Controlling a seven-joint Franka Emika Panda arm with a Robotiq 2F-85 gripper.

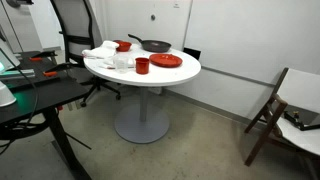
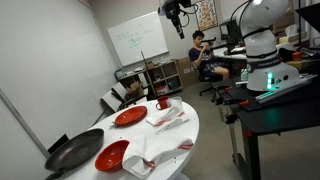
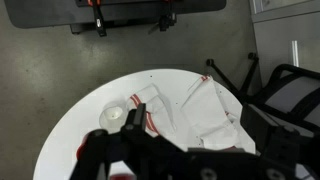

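Observation:
Wide apart at the bottom of the wrist view stand the dark fingers of my gripper, open with nothing between them. The gripper also shows high up in exterior view 2, well above the white round table. On that table lie a red plate, a red cup, a red bowl and a dark frying pan. White cloths with red stripes lie spread near a clear glass. My gripper hides part of the table in the wrist view.
A black bench with the arm's base stands beside the table, a floor gap between them. One office chair is close to the table; a wooden-framed chair stands farther right. Someone sits in the background.

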